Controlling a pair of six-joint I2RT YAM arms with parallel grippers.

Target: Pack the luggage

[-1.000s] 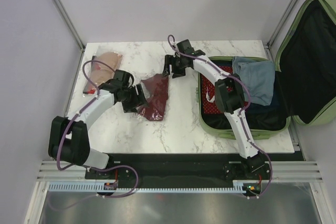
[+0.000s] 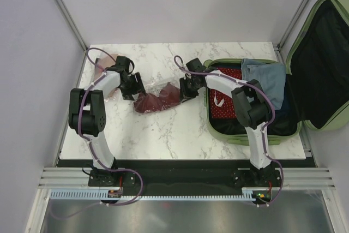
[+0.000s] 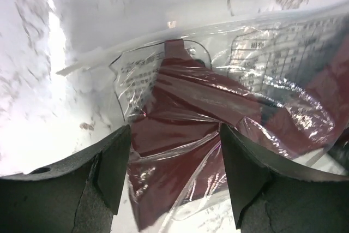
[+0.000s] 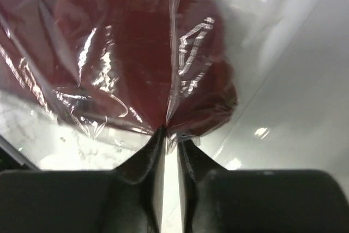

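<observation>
A clear plastic bag with maroon cloth [image 2: 158, 99] lies flat on the marble board, between my two grippers. My left gripper [image 2: 133, 92] is open over the bag's left end; in the left wrist view its fingers [image 3: 98, 178] stand apart above the crumpled plastic. My right gripper [image 2: 185, 94] is at the bag's right end, its fingertips close together on a pinched fold of plastic in the right wrist view, seemingly holding it.
The open green suitcase [image 2: 229, 137] on the right holds red dotted fabric [image 2: 222, 112] and folded blue jeans [image 2: 268, 80]. A second bag with pinkish contents [image 2: 98, 61] lies at the back left, partly hidden by my left arm.
The maroon bag has turned from upright to sideways in the top view. My right gripper has moved toward the front and closed in on the bag's end; my left gripper has moved back.
</observation>
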